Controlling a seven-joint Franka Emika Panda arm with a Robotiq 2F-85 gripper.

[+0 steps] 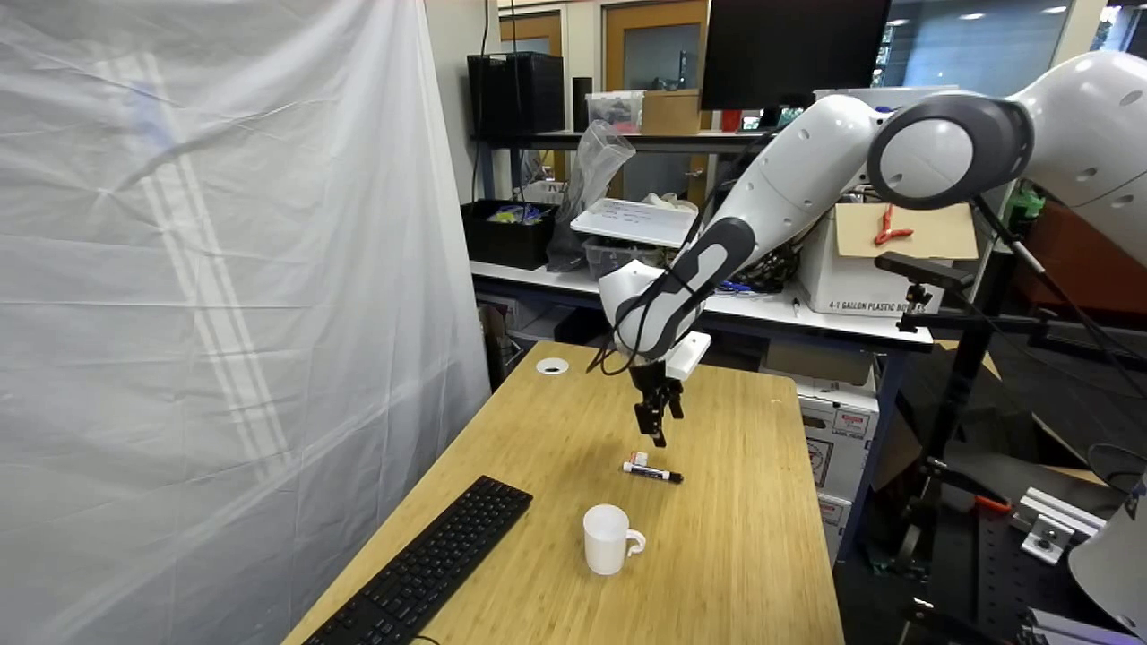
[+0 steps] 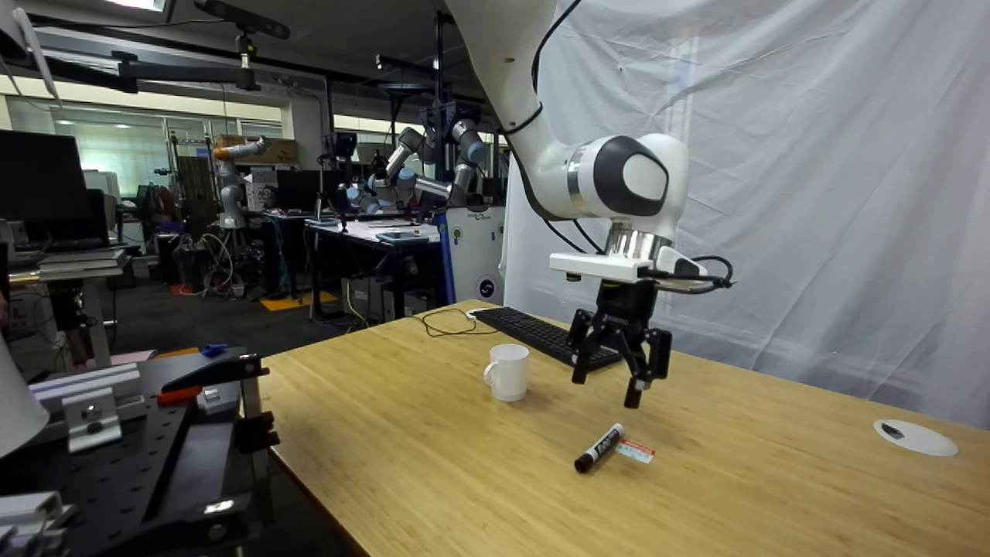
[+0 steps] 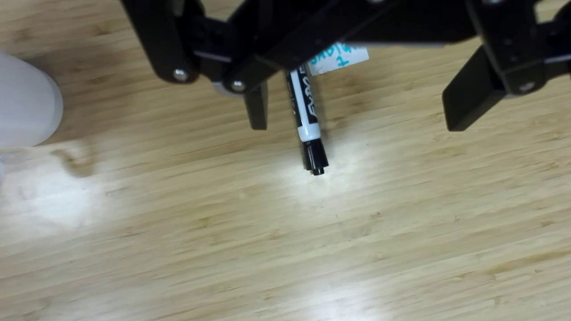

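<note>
A black and white marker (image 1: pixel 652 472) lies flat on the wooden table, its black cap toward the table's right side in exterior view 1. Above it hangs my gripper (image 2: pixel 605 384), open and empty, with its fingertips clear of the tabletop. In the wrist view the marker (image 3: pixel 306 109) shows between the two spread fingers, nearer the left one, and its far end is hidden behind the gripper's linkage. A white mug (image 1: pixel 607 539) stands upright with a handle; in the wrist view only part of the mug (image 3: pixel 24 101) enters at the left edge.
Touching or close beside the marker is a small paper label (image 2: pixel 636 451) with print on it. A black keyboard (image 1: pixel 425 564) lies along the curtain side. A round white disc (image 2: pixel 915 437) sits at one end of the table. Much of the wooden tabletop (image 1: pixel 731 559) is bare.
</note>
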